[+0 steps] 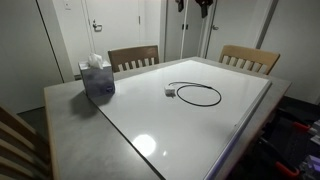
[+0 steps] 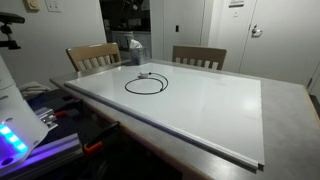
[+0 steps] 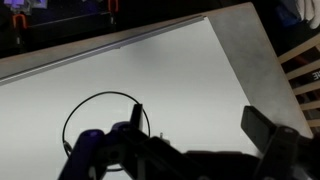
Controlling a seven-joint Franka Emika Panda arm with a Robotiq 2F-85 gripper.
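Note:
A black cable lies in a loop on the white board, with a small white block at its end. Exterior view 2 shows the same cable near the board's far left part. High over the table, at the top edge of exterior view 1, hangs my gripper, its two dark fingers apart. From the wrist, the open gripper has bare board between its fingers, and the cable loop lies below and to the left. The gripper's body hides part of the loop.
A tissue box stands on the grey table, left of the board. Chairs surround the table. Much of the board is bare, and the air between gripper and table looks clear.

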